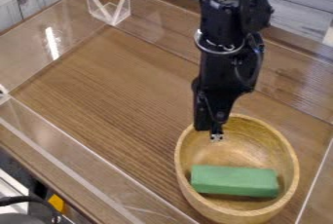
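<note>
A green block (235, 181) lies in the lower part of a round wooden bowl (196, 160) at the bottom right. My black gripper (211, 121) hangs above the bowl's back rim, clear of the block. I cannot make out clearly how far apart its fingers are, and I see nothing held between them.
The wooden table (97, 101) is bare to the left, with a clear raised border along its edge. A clear V-shaped piece (109, 10) stands at the back left. A pale slatted wall runs behind.
</note>
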